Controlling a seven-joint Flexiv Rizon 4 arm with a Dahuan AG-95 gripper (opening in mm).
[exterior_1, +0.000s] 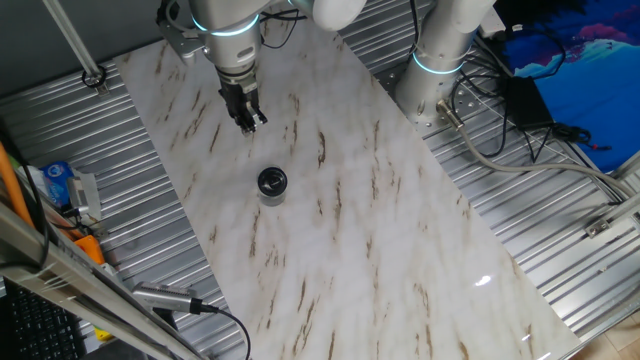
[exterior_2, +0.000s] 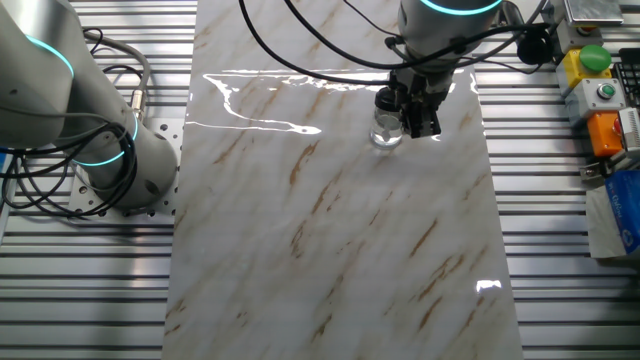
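A small clear jar with a black lid (exterior_1: 272, 182) stands upright on the marble-patterned tabletop (exterior_1: 330, 240). From the opposite side, in exterior view 2, the clear body of the jar (exterior_2: 385, 134) shows, and the dark gripper partly covers its lid. My gripper (exterior_1: 255, 126) hangs pointing down, apart from the jar and towards the arm's side in exterior view 1. No object shows at its fingertips. Whether its black fingers are parted or closed is too small to make out, and in exterior view 2 the gripper (exterior_2: 424, 132) appears as one dark shape.
Bare tabletop surrounds the jar. Ribbed metal decking (exterior_1: 170, 240) borders the top. A control box with a green button (exterior_2: 595, 58) and a blue packet (exterior_2: 626, 208) lie off its edge. Black cables (exterior_2: 330, 72) loop above the table, and a grey arm base (exterior_2: 135, 165) stands opposite.
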